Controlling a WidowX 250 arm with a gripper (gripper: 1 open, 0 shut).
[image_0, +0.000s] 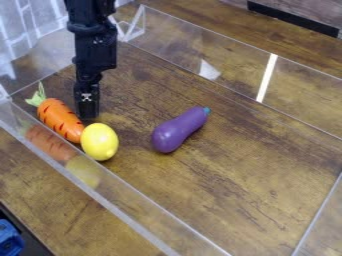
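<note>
The black gripper hangs at the upper left, its fingertips low beside the carrot's top and a little behind it; whether they are open or shut is unclear. An orange carrot with green leaves lies along the left clear wall. A yellow lemon-like object sits just right of the carrot's lower end. A purple eggplant lies near the middle, apart from both.
Clear walls bound the wooden floor. The right and lower middle of the floor are free. A blue object shows outside at the lower left corner.
</note>
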